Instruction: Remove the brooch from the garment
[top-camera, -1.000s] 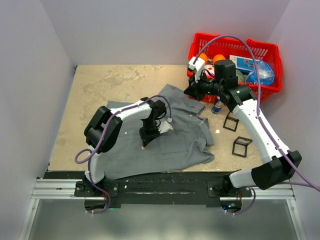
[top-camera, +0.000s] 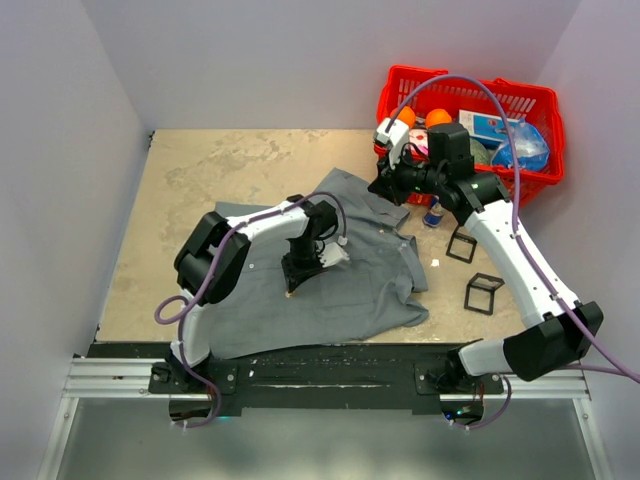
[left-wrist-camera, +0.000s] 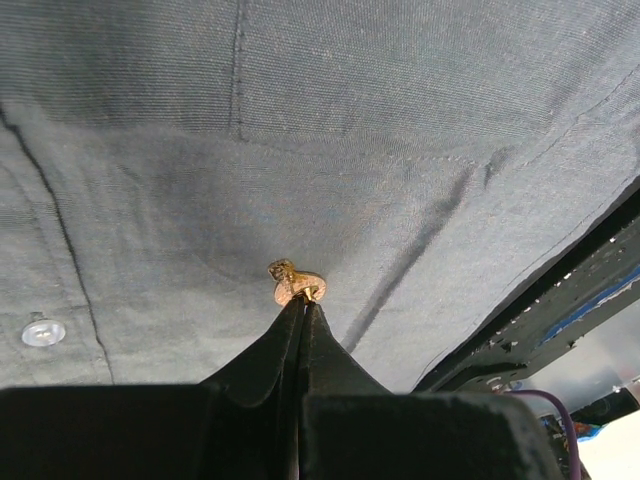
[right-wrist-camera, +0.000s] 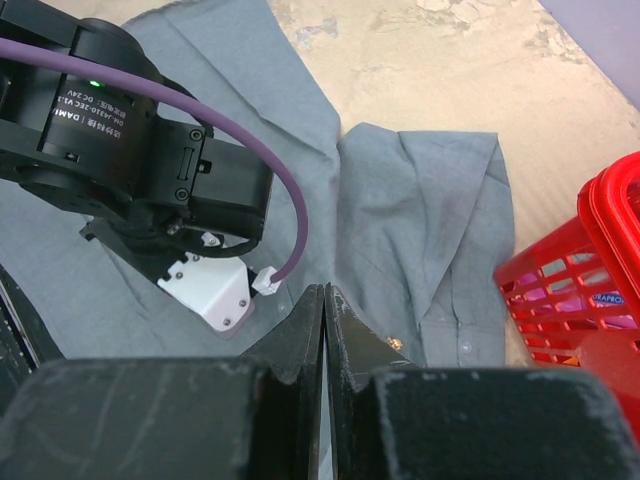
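Note:
A grey garment (top-camera: 330, 310) lies spread on the table. On its cloth, in the left wrist view, is a small gold brooch (left-wrist-camera: 288, 273), right at the fingertips of my left gripper. That gripper is shut and points down at the brooch; whether any of the metal is pinched between the tips cannot be made out. In the top view the brooch shows as a gold speck just below the gripper. My right gripper is shut and empty, raised near the garment's upper right part. Another small gold ornament (right-wrist-camera: 395, 343) shows on the cloth in the right wrist view.
A red basket (top-camera: 555, 105) full of goods stands at the back right, close to the right arm. A can (top-camera: 433, 215) and two dark square frames (top-camera: 484, 294) lie right of the garment. Bare table (top-camera: 200, 165) is free at the back left.
The left arm has shifted slightly to the right, its gripper staying low at the gold speck. The right arm has hardly moved, and the garment lies much as before.

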